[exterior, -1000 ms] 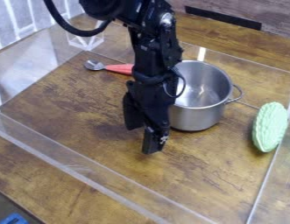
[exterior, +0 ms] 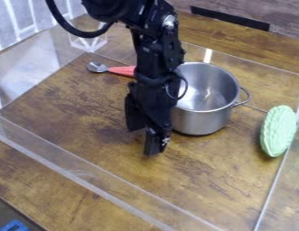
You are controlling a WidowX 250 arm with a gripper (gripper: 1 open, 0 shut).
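The black arm reaches down from the top centre to the wooden tabletop, where my gripper (exterior: pixel 148 135) hangs low, just left of and in front of a steel pot (exterior: pixel 209 104). Its fingers are dark and partly overlap each other; I see nothing clearly held between them. The arm hides part of the pot's left side.
A spoon with a red handle (exterior: pixel 120 70) lies behind the arm at the back left. A pale green ribbed oval (exterior: pixel 278 131) lies at the right. The wooden table (exterior: pixel 79 144) is clear at left and front, with transparent edges around it and a blue item at bottom left.
The arm and gripper have shifted slightly to the left, uncovering a little more of the pot. The other objects stay where they were.
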